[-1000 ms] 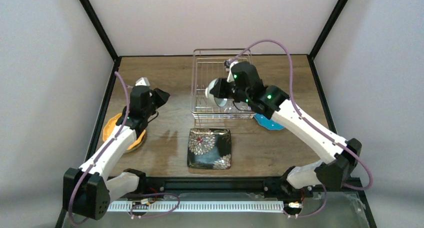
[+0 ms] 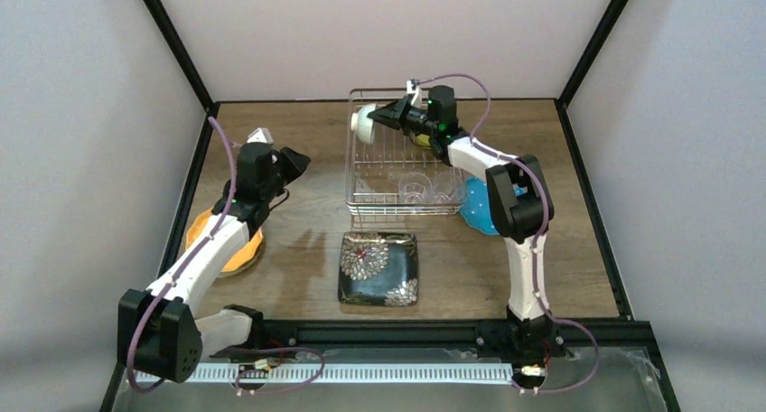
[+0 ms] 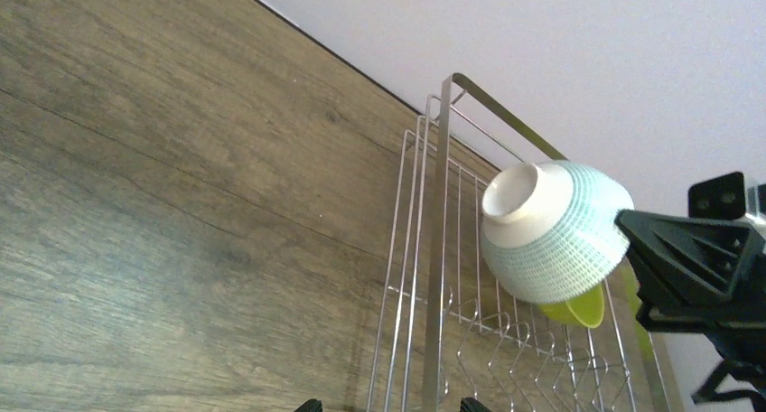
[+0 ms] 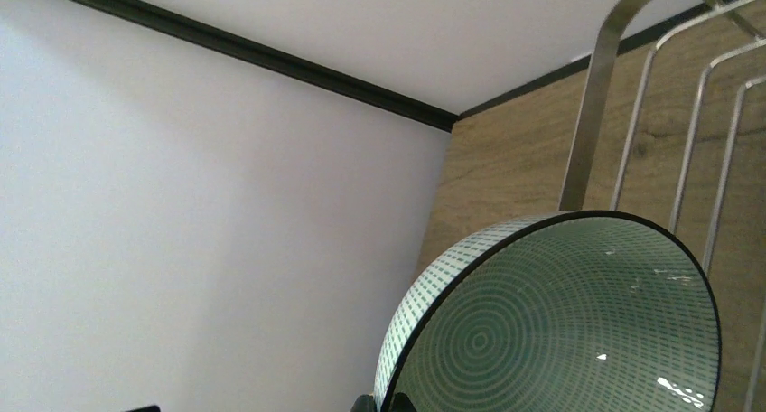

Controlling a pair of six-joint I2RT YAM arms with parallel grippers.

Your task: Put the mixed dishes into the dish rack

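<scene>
A white bowl with a pale green dotted pattern [image 2: 364, 123] [image 3: 555, 227] [image 4: 551, 317] is tipped on its side above the rear left of the wire dish rack [image 2: 350, 168], my right gripper [image 2: 375, 116] shut on its rim. My left gripper [image 2: 300, 163] hangs over the table left of the rack, its fingertips barely showing in the left wrist view, seemingly apart with nothing visible between them. A yellow-green dish [image 3: 583, 308] stands in the rack to the right of the bowl, and clear glasses [image 2: 415, 189] sit toward the rack's front.
An orange plate [image 2: 200, 222] lies at the left, partly under the left arm. A blue plate [image 2: 479, 215] is right of the rack, partly hidden by the right arm. A dark patterned square dish [image 2: 378, 267] lies in front. Table space left of the rack is clear.
My right gripper has carried the bowl toward the rack's back left, and its arm has straightened. The left gripper has shifted only slightly.
</scene>
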